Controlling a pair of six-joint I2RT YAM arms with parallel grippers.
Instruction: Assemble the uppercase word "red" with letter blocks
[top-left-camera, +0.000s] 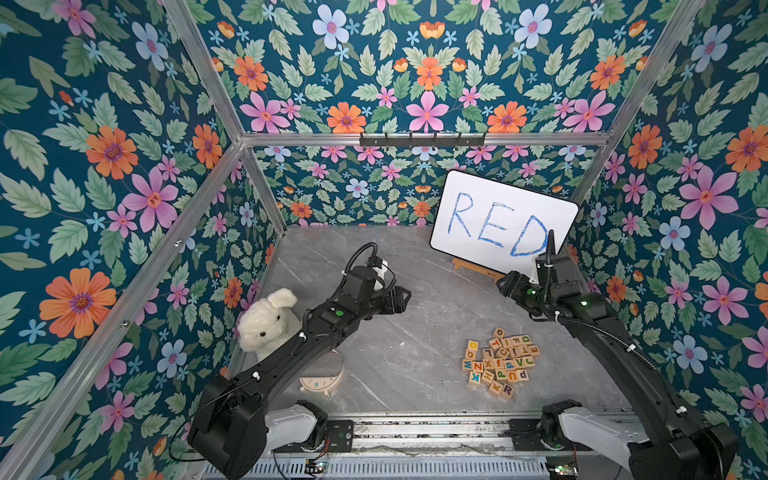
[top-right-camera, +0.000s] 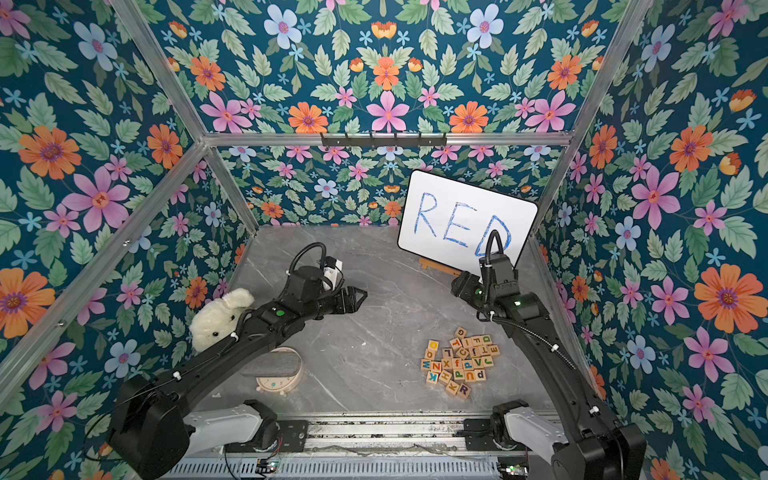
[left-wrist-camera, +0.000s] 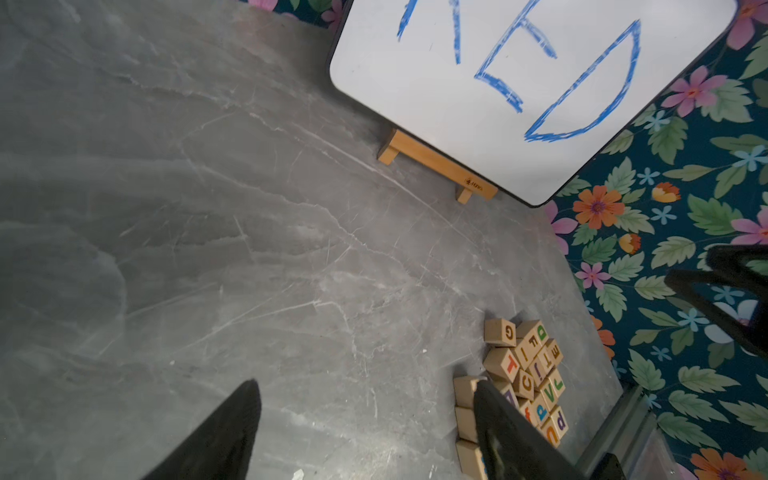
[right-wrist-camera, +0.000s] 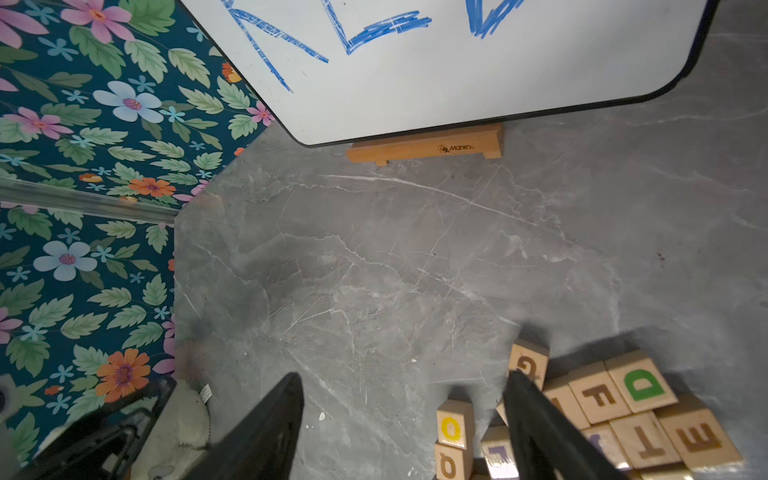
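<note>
A jumbled cluster of wooden letter blocks (top-left-camera: 500, 364) lies on the right part of the grey table. Near its front edge is an R block (top-left-camera: 507, 390). The right wrist view shows a green D block (right-wrist-camera: 641, 385) and an E block (right-wrist-camera: 697, 436) side by side. Over the table's middle-left, my left gripper (top-left-camera: 405, 297) is raised, its fingers apart and empty. My right gripper (top-left-camera: 505, 285) hovers behind the blocks, below the whiteboard, also open with nothing between its fingers. Neither gripper touches a block.
A whiteboard (top-right-camera: 466, 220) reading RED in blue leans on a wooden stand (left-wrist-camera: 436, 164) at the back right. At the left sit a white plush toy (top-right-camera: 214, 324) and a round-ended wooden item (top-right-camera: 281, 381). Bare table (top-left-camera: 400, 352) stretches between the arms.
</note>
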